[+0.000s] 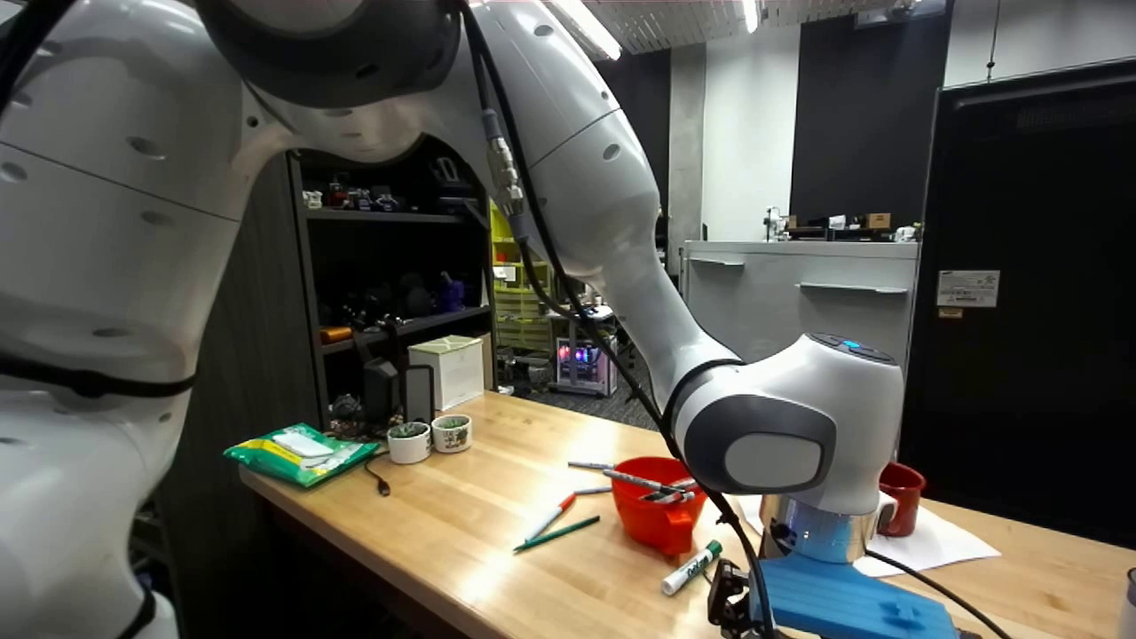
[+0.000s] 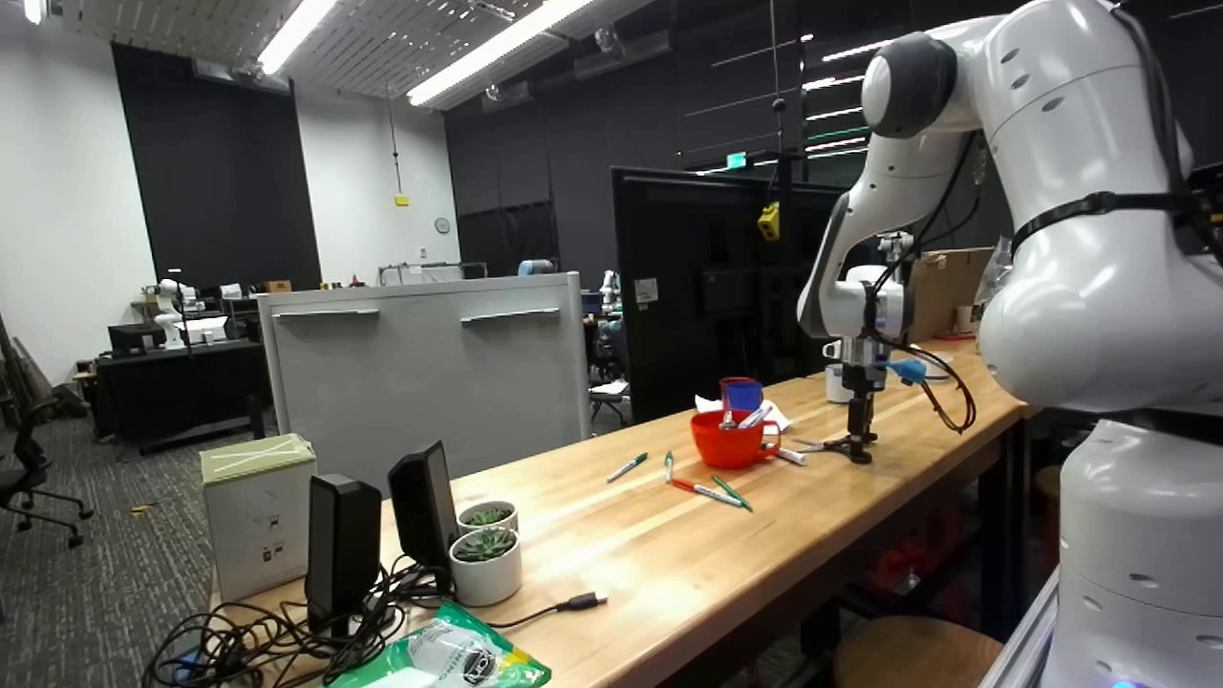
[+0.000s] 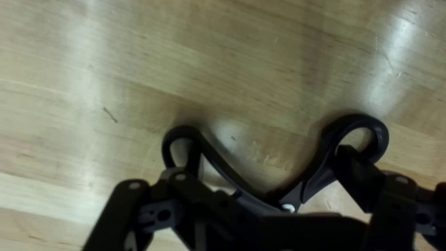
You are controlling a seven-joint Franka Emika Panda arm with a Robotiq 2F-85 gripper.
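A pair of scissors with black handles (image 3: 234, 171) lies on the wooden table in the wrist view, its handles spread in a V and a silver pivot screw at the joint. My gripper is open right over it. One finger stands at the left handle loop; the other finger (image 3: 355, 175) overlaps the right loop. Most of the blades are hidden beneath the gripper. In exterior view 2 the gripper (image 2: 856, 445) points straight down with its tips at table height, and a dark part of the scissors (image 2: 810, 445) shows beside it.
Close by stands a red bowl-like cup (image 1: 650, 516) holding several markers, with a green-capped marker (image 1: 692, 568) beside it. More pens lie on the table. A dark red mug (image 1: 902, 499) stands behind the wrist. The table's near left stretch is cluttered.
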